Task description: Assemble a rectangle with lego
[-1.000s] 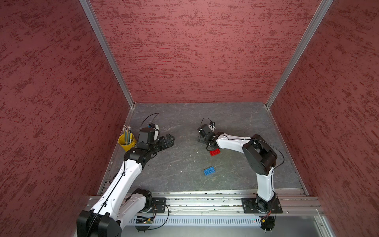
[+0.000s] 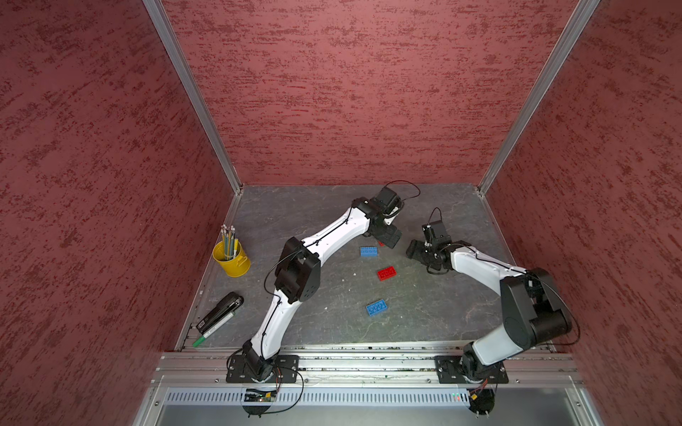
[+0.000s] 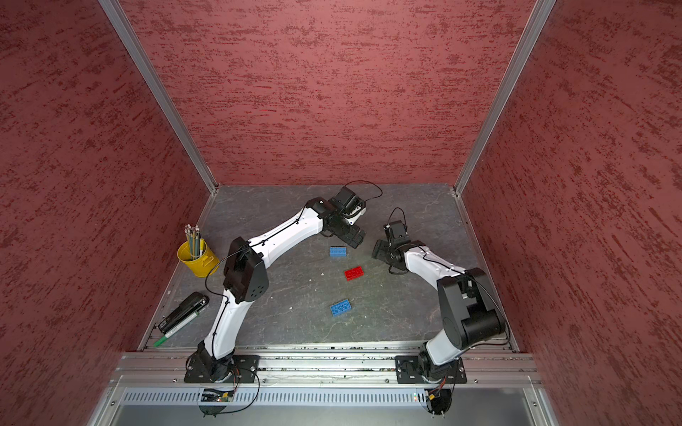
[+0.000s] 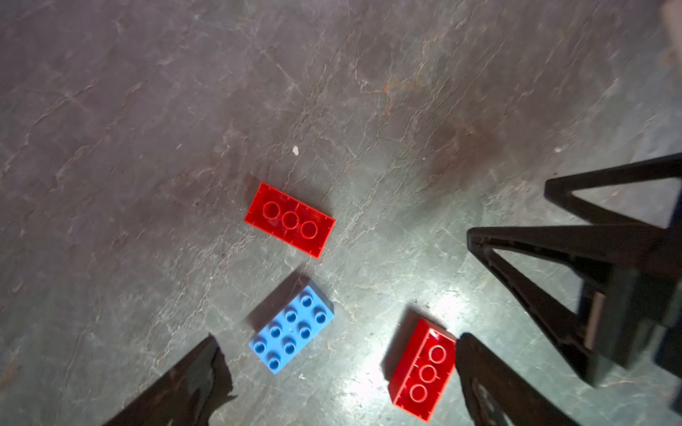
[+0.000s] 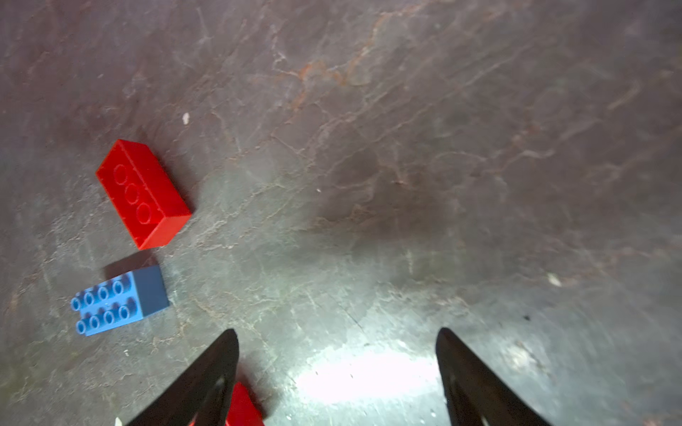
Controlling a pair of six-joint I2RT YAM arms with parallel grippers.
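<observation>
Two blue bricks [image 2: 368, 251] [image 2: 375, 306] and two red bricks lie apart on the table. The middle red brick [image 2: 385, 272] is below the upper blue one; the other red brick [image 4: 421, 369] is mostly hidden under my left gripper in the top views. That gripper stands open above it, nothing between its fingers. My right gripper is to the right of the bricks, part open and empty, over bare table. In the right wrist view a red brick [image 5: 138, 191] and a blue brick [image 5: 113, 304] lie to its left.
A yellow cup of pens [image 2: 231, 257] stands at the left edge, with a stapler [image 2: 218, 312] and a green marker [image 2: 206, 336] in front of it. The right side and back of the table are mostly clear.
My left arm has swung right and back over the upper bricks. My right gripper has moved away to the right from the middle bricks, uncovering them.
</observation>
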